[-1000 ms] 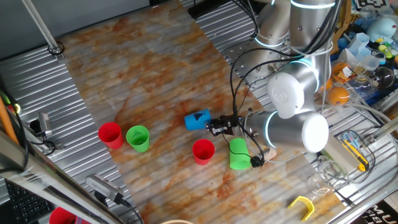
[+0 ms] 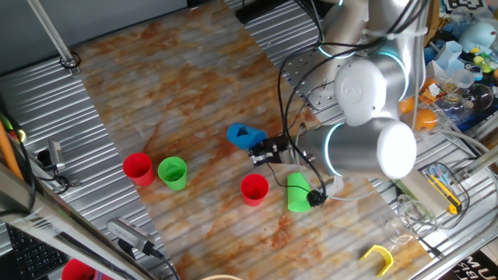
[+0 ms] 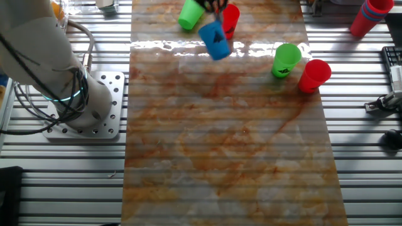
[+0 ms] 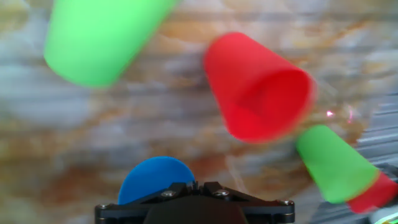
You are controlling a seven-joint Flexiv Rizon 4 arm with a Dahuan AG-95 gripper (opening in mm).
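Observation:
My gripper is shut on a blue cup, which tilts out past the fingertips. In exterior view 2 the blue cup hangs slantwise beneath the gripper, with a dark mark on its side. Only a rounded blue part of the cup shows behind the closed fingers in the wrist view; the grip itself is mostly hidden. Close by are a red cup, standing mouth up, and a green cup, partly behind cables. Farther left stand another green cup and another red cup.
The marbled board is bare over a wide area towards the bottom of exterior view 2. A yellow bracket-like piece lies near the board's corner. Stacked cups stand off the board, and cables loop around the arm.
The blue cup has swung from nearly level to a different tilt while staying at the fingertips. The gripper shifted slightly left and upward in the view. The other cups have not moved.

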